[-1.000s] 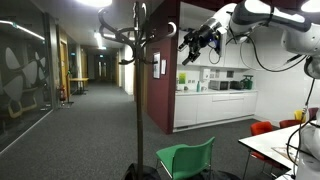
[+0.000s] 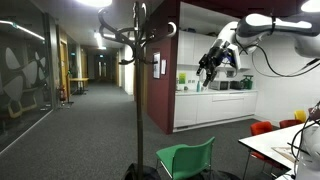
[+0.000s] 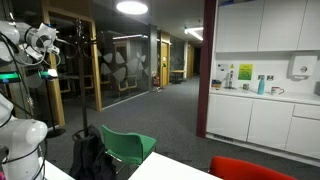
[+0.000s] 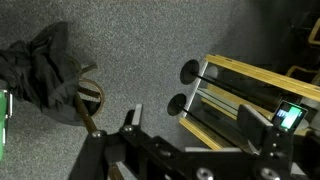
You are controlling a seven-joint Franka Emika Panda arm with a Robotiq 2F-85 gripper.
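High in the air in exterior view 1, my gripper (image 2: 207,73) hangs from the arm reaching in from the right. In exterior view 2 the arm (image 3: 30,45) comes up at the far left, in front of the coat stand (image 3: 80,85). The wrist view looks down to the floor. There the dark fingers (image 4: 132,125) stand wide apart at the bottom edge, so the gripper is open with nothing between them. A crumpled black bag or cloth (image 4: 42,75) lies on the floor to the left, beside the coat stand's foot (image 4: 90,97).
A green chair (image 2: 187,158) stands near the coat stand pole (image 2: 139,100). White cabinets (image 2: 215,108) line the back wall. A white table (image 3: 185,167) and a red chair (image 3: 245,168) are at the front. Carpet in the middle is clear.
Within the last second my gripper has moved right and downward in exterior view 1. Chair, coat stand and furniture stay where they were.
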